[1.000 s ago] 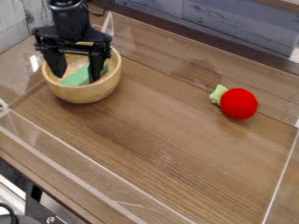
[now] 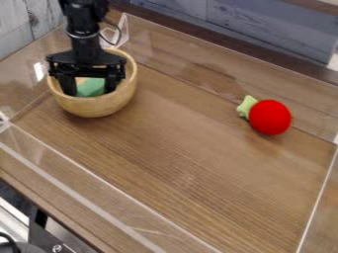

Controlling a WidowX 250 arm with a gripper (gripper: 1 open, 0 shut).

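Observation:
My black gripper (image 2: 85,65) is at the upper left, over a pale wooden bowl (image 2: 95,104), its fingers spread open and reaching down to the bowl's inside. A green object (image 2: 93,87) lies in the bowl, partly hidden by the gripper. I cannot tell whether the fingers touch it.
On the right of the wooden table (image 2: 199,178) lies a red ball-like object (image 2: 271,118) with a small light-green piece (image 2: 247,105) at its upper left. The middle and front of the table are clear.
My gripper has moved down, from over the bowl to lower, at the bowl's inside. The red object has not moved.

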